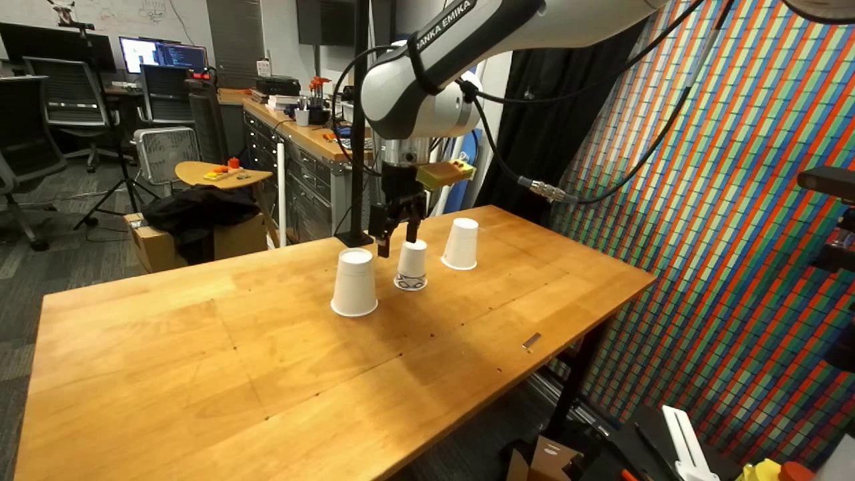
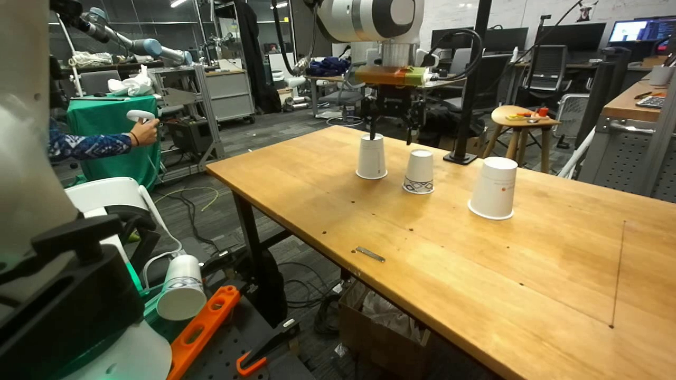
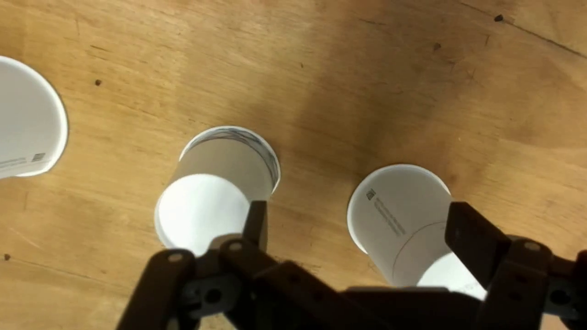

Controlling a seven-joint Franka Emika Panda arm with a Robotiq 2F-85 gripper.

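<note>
Three white paper cups stand upside down in a loose row on the wooden table. A small cup with a dark patterned band (image 1: 412, 264) is in the middle, with a large plain cup (image 1: 354, 280) to its left and another plain cup (image 1: 461, 244) to its right in exterior view 1. My gripper (image 2: 391, 138) points down, open and empty, near cup-top height. In the wrist view the banded cup (image 3: 231, 162) lies by the left finger (image 3: 256, 225), while a plain cup (image 3: 401, 214) is partly covered by the right finger (image 3: 476, 242). Contact is unclear.
Bare tabletop (image 1: 200, 361) spreads widely in front of the cups. A black post (image 2: 466, 120) rises at the table's back edge, close to the row. Near the front edge lies a small metal strip (image 2: 370, 254).
</note>
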